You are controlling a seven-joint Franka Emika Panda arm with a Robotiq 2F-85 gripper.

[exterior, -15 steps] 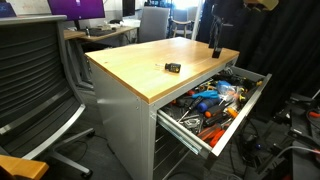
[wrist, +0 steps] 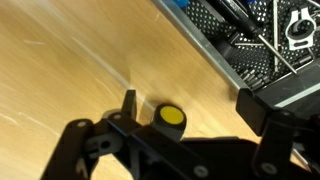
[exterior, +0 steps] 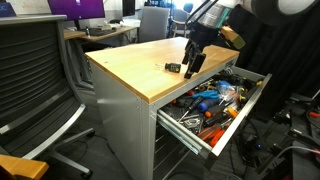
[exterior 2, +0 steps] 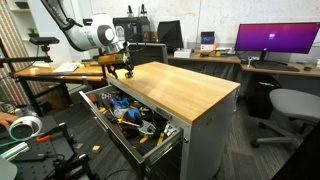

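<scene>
A small black object (exterior: 172, 67) lies on the wooden top (exterior: 135, 70) of the grey cabinet, near its drawer-side edge. My gripper (exterior: 194, 68) is low over the wood, just to the right of that object in exterior view 1. In the wrist view the open gripper has its fingertips spread wide. A round yellow spot (wrist: 172, 115) on something black shows between them, partly covered by the gripper body. Whether the fingers touch it cannot be told. From exterior view 2 the gripper (exterior 2: 120, 70) appears small, at the far end of the tabletop.
Below the edge an open drawer (exterior: 197, 142) holds many tools, among them pliers and blue and orange handles. Metal tools (wrist: 299, 28) lie in it in the wrist view. Most of the tabletop (exterior 2: 185, 88) is bare. Office chairs (exterior: 40, 105) and desks stand around.
From above the far part of the tabletop, the arm has come down and leftward in exterior view 1, nearing the black object. That object has stayed in place.
</scene>
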